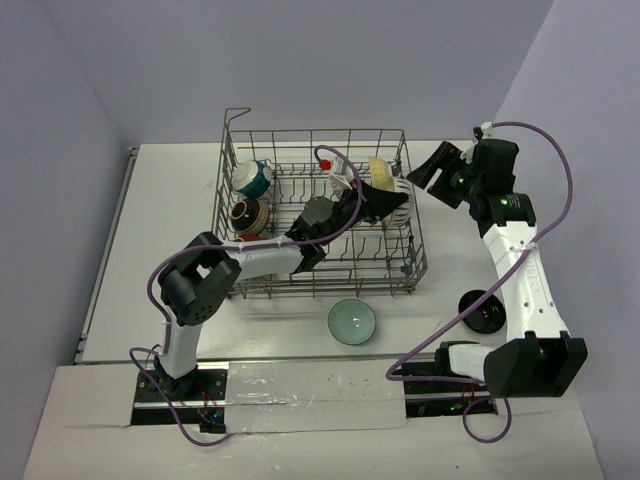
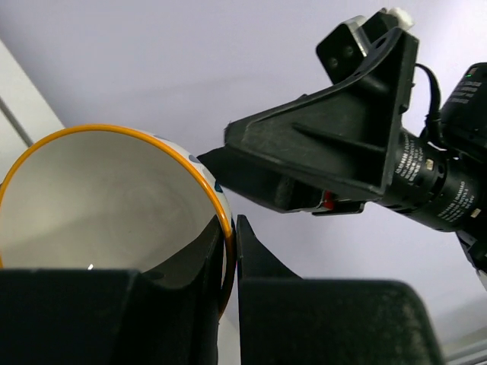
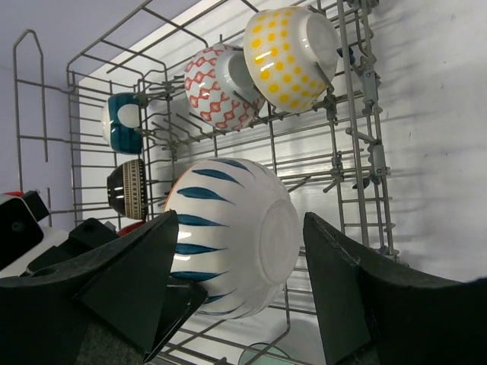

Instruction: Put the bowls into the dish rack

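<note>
A white bowl with blue leaf marks [image 3: 228, 232] and an orange rim is tipped on its side above the right part of the wire dish rack [image 1: 250, 297]. My left gripper is shut on its rim. My right gripper stands open at the rack's right side, its fingers to either side of the bowl in the right wrist view, with no contact showing. In the rack sit a yellow-dotted bowl [image 3: 289, 61], a red-patterned bowl [image 3: 221, 85], a teal and white bowl [image 3: 122, 124] and a black and brown bowl [image 3: 128, 188].
On the counter in front of the rack lies a grey-green bowl [image 1: 351, 322]. A black bowl [image 1: 482, 312] stands to the right, beside my right arm. Wire walls and tines surround the held bowl; the counter left of the rack is clear.
</note>
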